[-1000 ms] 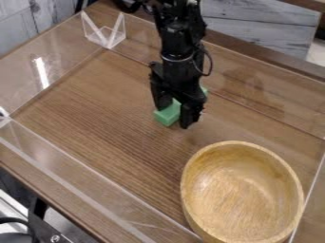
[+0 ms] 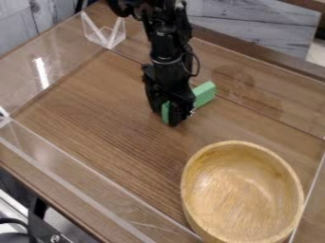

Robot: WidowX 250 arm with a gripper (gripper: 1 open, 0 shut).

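Observation:
The black gripper (image 2: 170, 106) reaches down over the middle of the wooden table, its lower end around a green object (image 2: 169, 116) that is mostly hidden by it. Whether the fingers are closed on that object cannot be told. The other end of the green object shows just behind and to the right of the gripper.
A large pale wooden bowl (image 2: 241, 195) stands at the front right. A clear plastic container (image 2: 105, 27) is at the back left. The left and front-left of the table (image 2: 76, 123) are bare.
The gripper has shifted slightly left and now covers more of the nearer end of the green object. More of the other end of the green object shows on the right.

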